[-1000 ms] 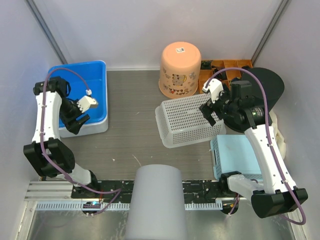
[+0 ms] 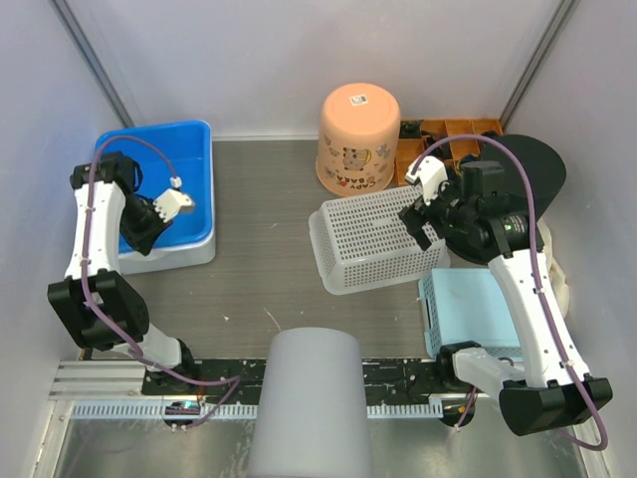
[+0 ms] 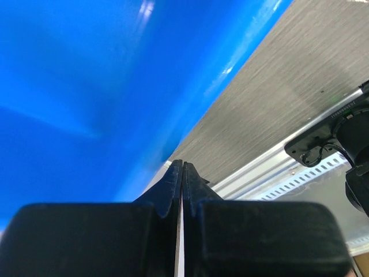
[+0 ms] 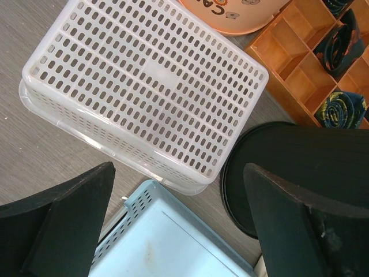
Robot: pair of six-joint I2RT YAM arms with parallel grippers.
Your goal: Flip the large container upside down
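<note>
A large blue container (image 2: 189, 164) stands open side up in a white one at the far left. At its near edge, my left gripper (image 2: 146, 249) points down. In the left wrist view the left gripper is shut, its fingertips together beside the blue wall (image 3: 155, 104); nothing shows between them. My right gripper is open and empty, above the white perforated basket (image 4: 161, 78), which lies bottom up. In the top view, the left arm covers part of the blue container's inside.
A peach bin (image 2: 358, 144) stands bottom up at the back. On the right are an orange divided organizer (image 2: 468, 127), a black bin (image 2: 532, 169) and a light blue basket (image 2: 478, 304). The floor (image 2: 259, 229) between the blue container and white basket is clear.
My left gripper's fingers have closed at the near edge of the blue container, and its arm has shifted only slightly. They missed the container's blue wall and met beside it, with nothing between them. The right arm and the containers have stayed put.
</note>
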